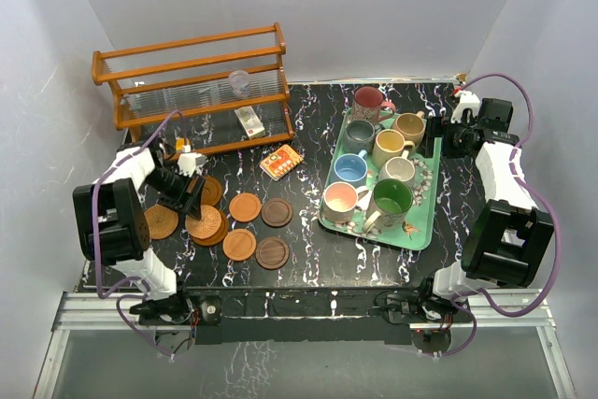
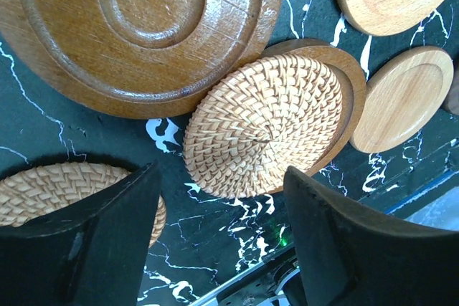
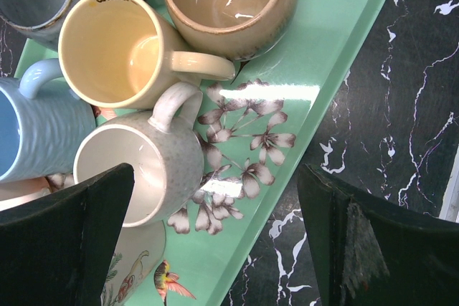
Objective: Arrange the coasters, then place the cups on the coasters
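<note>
Coasters of wood and woven rattan cover the left of the table: a woven one point(image 2: 251, 127) on a wooden one lies below my left gripper point(image 1: 187, 195), whose fingers stand apart, empty; a large wooden one point(image 2: 129, 41) and pale round ones point(image 2: 398, 105) surround it. Several cups fill the green tray point(image 1: 422, 231) at right, among them a speckled white mug point(image 3: 172, 177), a yellow mug point(image 1: 388, 145) and a blue one point(image 1: 348, 169). My right gripper point(image 1: 432, 133) stands open over the tray's right edge, empty.
A wooden rack point(image 1: 187, 70) stands at the back left, an orange packet point(image 1: 281, 162) in front of it. Bare marble shows between the coasters and the tray and right of the tray.
</note>
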